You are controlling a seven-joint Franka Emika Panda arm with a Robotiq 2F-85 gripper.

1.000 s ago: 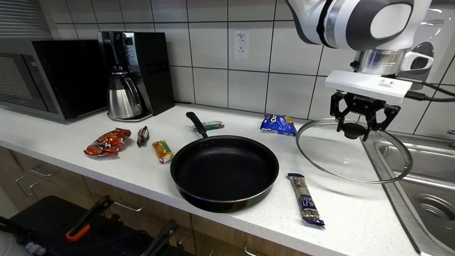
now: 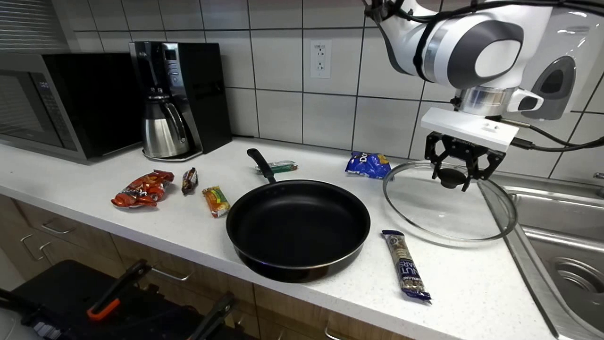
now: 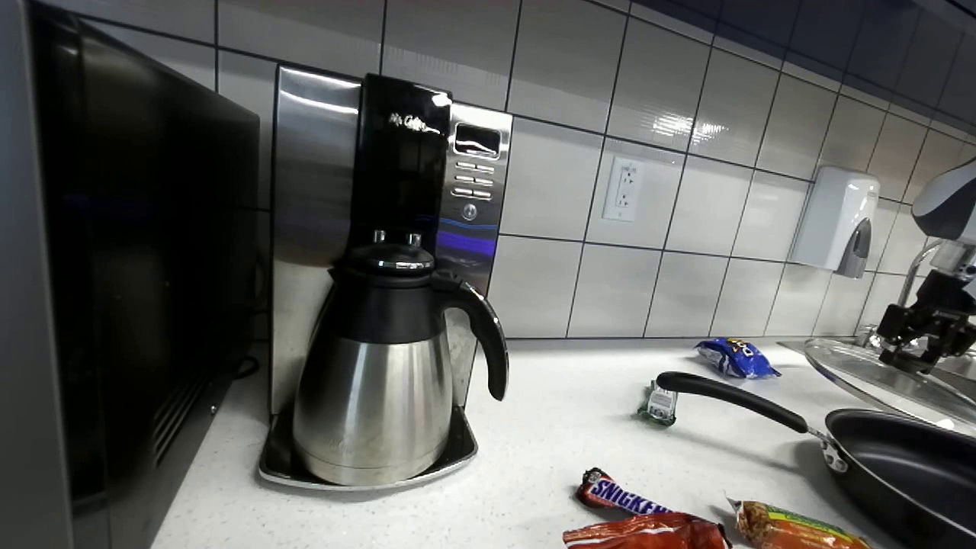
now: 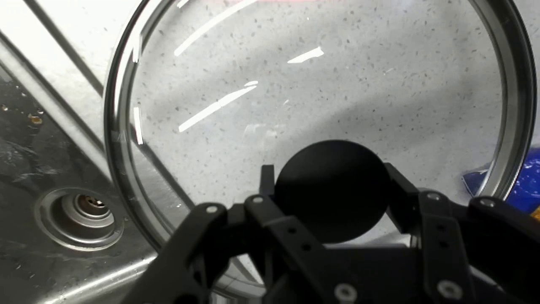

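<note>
My gripper (image 2: pixel 451 180) is shut on the round black knob (image 4: pixel 331 190) of a glass lid. In exterior view 1 the clear lid (image 2: pixel 436 210) with its metal rim hangs tilted by the sink, its near edge lower. Its left part is over the counter and its right rim reaches the sink's edge. To the left stands the black frying pan (image 2: pixel 298 224), uncovered and empty, its handle toward the wall. Exterior view 2 has the gripper (image 3: pixel 906 358) and part of the lid (image 3: pixel 878 375) at its right edge.
A nut bar (image 2: pixel 406 264) lies between pan and lid, and a blue chip bag (image 2: pixel 368 165) lies behind. Other snacks, including a red bag (image 2: pixel 142 189), lie left of the pan. The steel sink (image 2: pixel 572 249) is at right; the coffee maker (image 2: pixel 204 96) stands at the back left.
My gripper and the lid it holds have moved left, away from the sink and toward the pan. The pan and the snacks have stayed in place.
</note>
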